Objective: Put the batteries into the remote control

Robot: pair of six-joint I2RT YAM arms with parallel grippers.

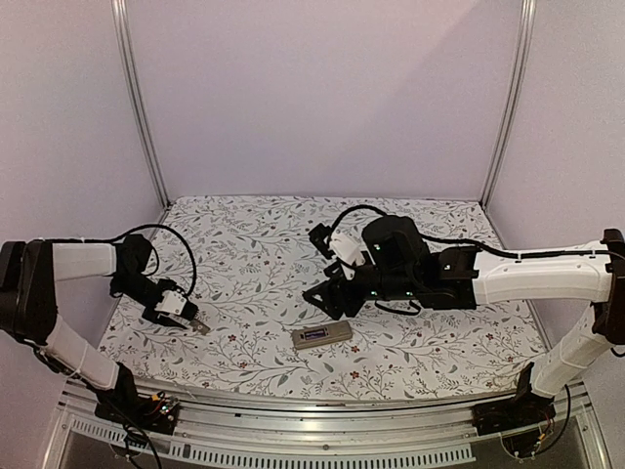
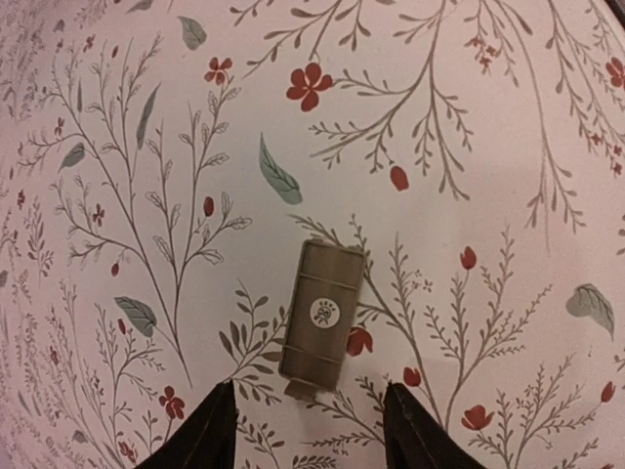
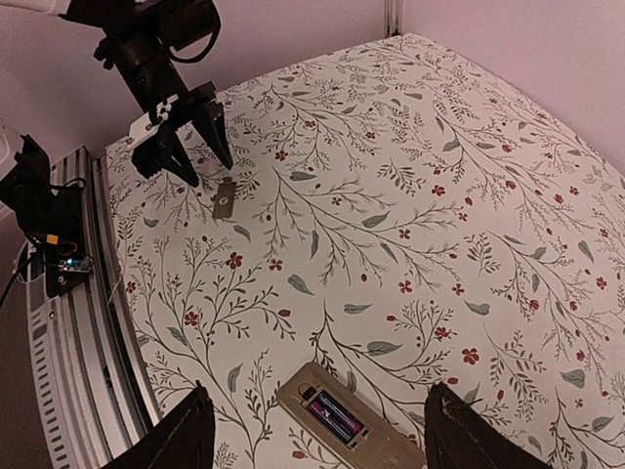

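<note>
The remote control lies on the patterned mat, its battery compartment facing up. A battery with a dark purple wrapper shows inside that compartment. Off to the left rests a small brown battery cover, flat on the mat, with a round pale mark in its middle. My left gripper is open just short of the cover's tabbed end, its fingers apart and empty. Over the remote, my right gripper stands open, nothing between its fingers; the remote's lower end is cut off in the right wrist view.
A metal rail runs along the mat's front edge. Pale walls close in the back and sides. Behind the remote and the cover, the mat is bare.
</note>
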